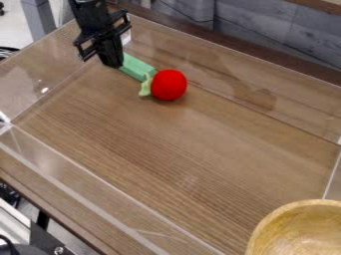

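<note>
The black gripper is at the upper left, low over a green block, its fingertips at or just above the block's upper-left end. Whether it holds the block cannot be told. A red ball lies at the block's lower-right end, with a small light-green piece beside it.
A yellow wooden bowl sits at the bottom right corner. The wooden table is otherwise clear in the middle and right. A dark area lies beyond its left edge, and a back edge runs along the top right.
</note>
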